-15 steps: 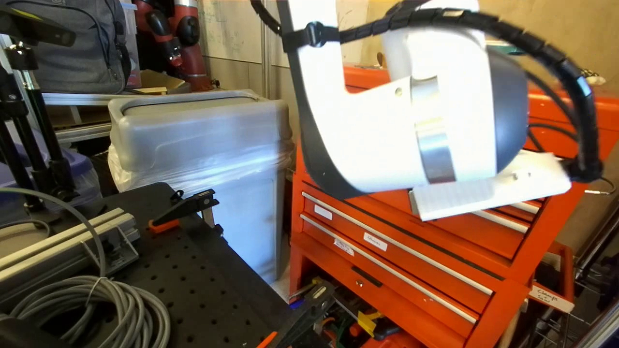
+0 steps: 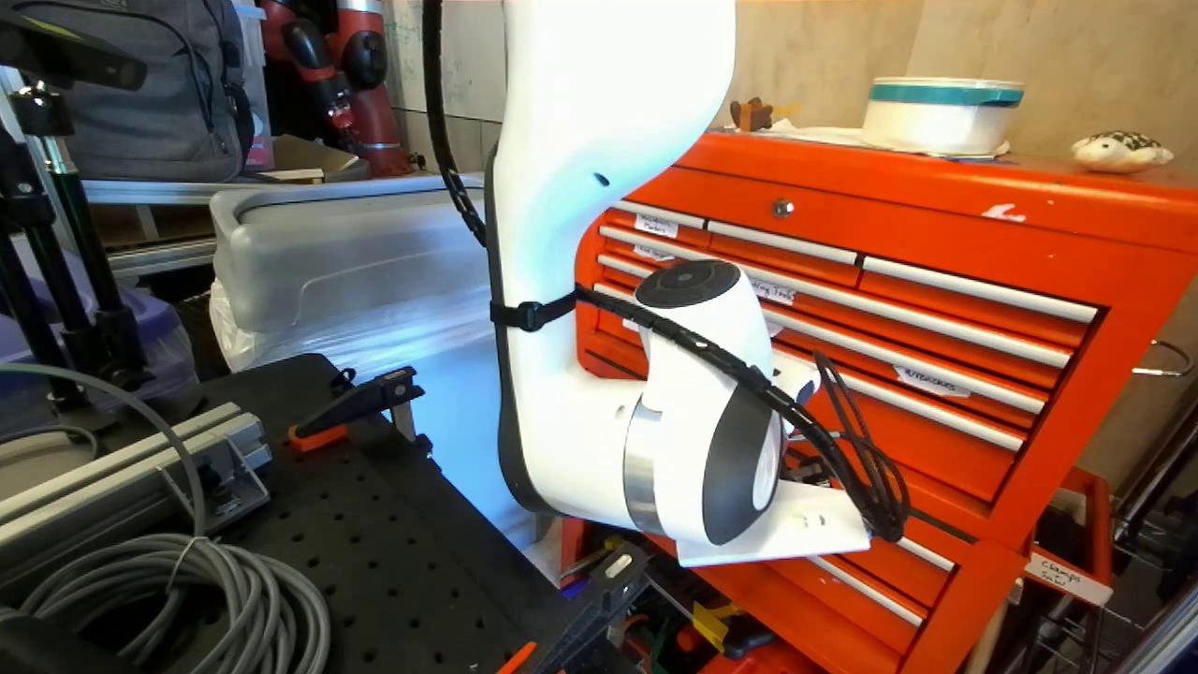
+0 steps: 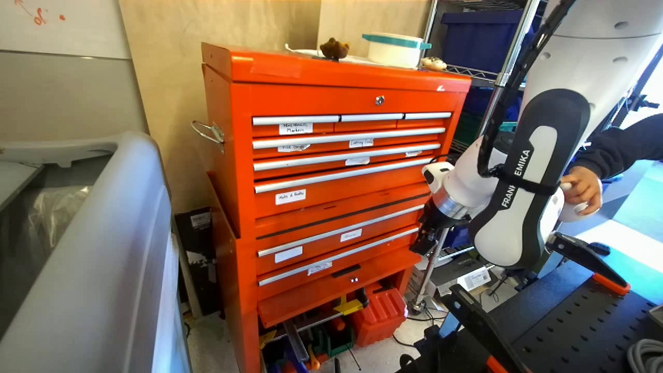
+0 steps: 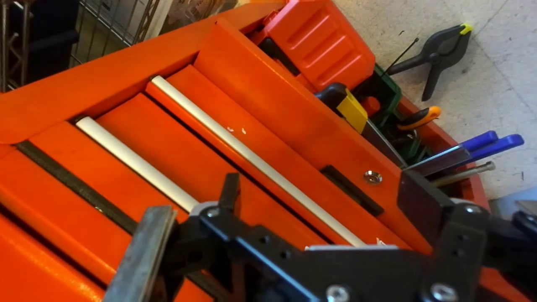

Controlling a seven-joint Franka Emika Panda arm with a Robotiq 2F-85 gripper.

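The tall red tool chest (image 3: 245, 186) faces my arm, its drawers with pale metal handles all looking shut. In the wrist view my gripper stands open, its dark fingertips wide apart with nothing between them. Behind that gap are the lower drawers, with two long drawer handles (image 4: 267, 168) running diagonally past and a round lock (image 4: 373, 176) between the tips. Exterior view 2 has the gripper (image 3: 424, 239) dark and small in front of the chest's right side; I cannot tell whether it touches there. In exterior view 1 the arm hides it.
A black perforated table (image 2: 371, 539) with clamps and a coiled grey cable (image 2: 270, 601) lies beside the arm. Below the drawers, an open bin holds tools and a red case (image 3: 380, 314). A person's hand (image 3: 582, 186) is behind the arm, holding a white controller. A grey bin (image 2: 337, 270) stands behind.
In exterior view 1 my arm has come down and shifted left, away from the camera. It now covers part of the lower drawers and uncovers the chest's top.
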